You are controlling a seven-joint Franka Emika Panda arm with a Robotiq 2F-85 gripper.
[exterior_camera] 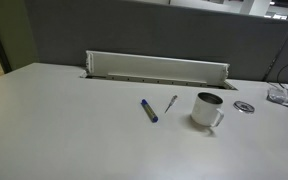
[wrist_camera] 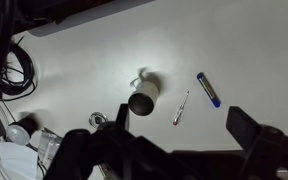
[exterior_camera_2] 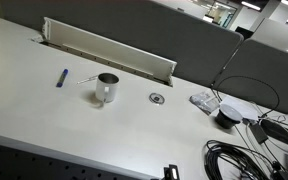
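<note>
A white mug (exterior_camera: 207,109) with a dark inside stands upright on the white table, its handle toward the front right in exterior view 1. To its left lie a blue and yellow-green marker (exterior_camera: 150,111) and a thin screwdriver (exterior_camera: 171,103). From above, the wrist view shows the mug (wrist_camera: 144,97), the screwdriver (wrist_camera: 180,108) with a reddish handle, and the marker (wrist_camera: 209,90). My gripper is open, its dark fingers wide apart at the lower edge of the wrist view and nothing held between them. In exterior view 2, only a small dark part of the arm may show at the bottom edge.
A round metal disc (exterior_camera_2: 157,98) lies right of the mug. Farther right are a clear packet (exterior_camera_2: 203,102), a dark round object (exterior_camera_2: 228,117) and coiled black cables (exterior_camera_2: 229,160). A white trough (exterior_camera: 156,68) runs along the back. The table's left side is clear.
</note>
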